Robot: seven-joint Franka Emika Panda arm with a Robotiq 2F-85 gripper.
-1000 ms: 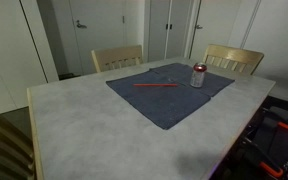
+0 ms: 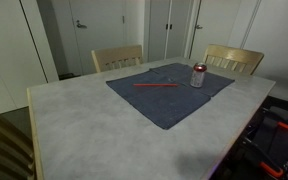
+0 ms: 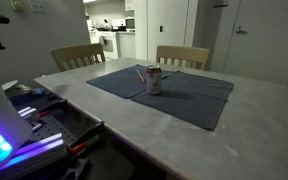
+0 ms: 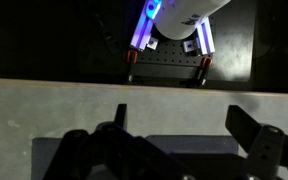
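A can (image 2: 199,75) with a red top stands upright on the dark cloth (image 2: 174,105) that covers part of the table; exterior view 2 shows the same can (image 3: 154,80) near the cloth's middle. Left of the can, a thin red stick (image 2: 155,85) lies flat on the cloth. In the wrist view my gripper is open, its dark fingers (image 4: 121,117) wide apart above the table's edge. Nothing shows between them. The can and the stick are outside the wrist view.
The pale table (image 2: 84,125) is bare left of the cloth. Wooden chairs (image 2: 118,57) stand at its far side and ends. The robot's base (image 4: 184,15) is beyond the table edge in the wrist view.
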